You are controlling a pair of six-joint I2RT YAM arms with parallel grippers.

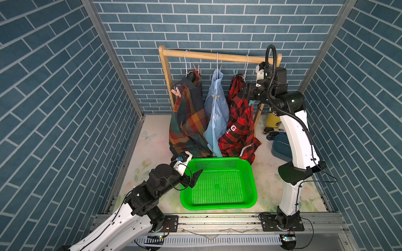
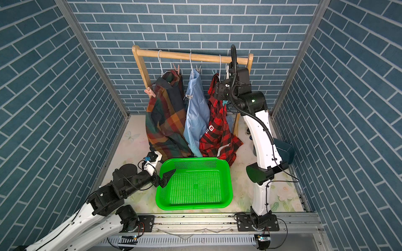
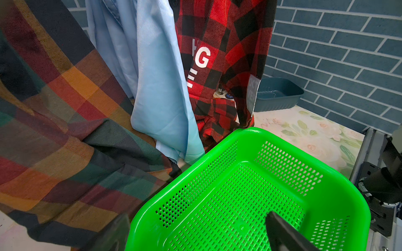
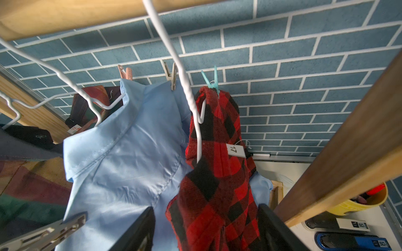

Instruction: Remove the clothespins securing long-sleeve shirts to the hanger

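Note:
Three shirts hang on white hangers: dark plaid (image 1: 188,113), light blue (image 1: 216,113) and red-black plaid (image 1: 240,125). In the right wrist view, my right gripper stands with its fingers apart, facing the red shirt's near shoulder. A teal clothespin (image 4: 212,83) grips that shirt's far side; another teal clothespin (image 1: 251,102) shows by my right gripper in the top left view. The blue shirt bears beige clothespins, far (image 4: 170,75) and near (image 4: 46,232). Pink clothespins, near (image 1: 176,91) and far (image 4: 125,74), are on the dark shirt. My left gripper (image 1: 191,179) is open and empty.
An empty green basket (image 1: 218,206) lies in front of the shirts, beneath my left gripper. The rack's wooden post (image 4: 347,138) rises close on the right in the right wrist view. A yellow container (image 1: 273,121) and a dark blue bin (image 1: 282,146) stand behind the right arm.

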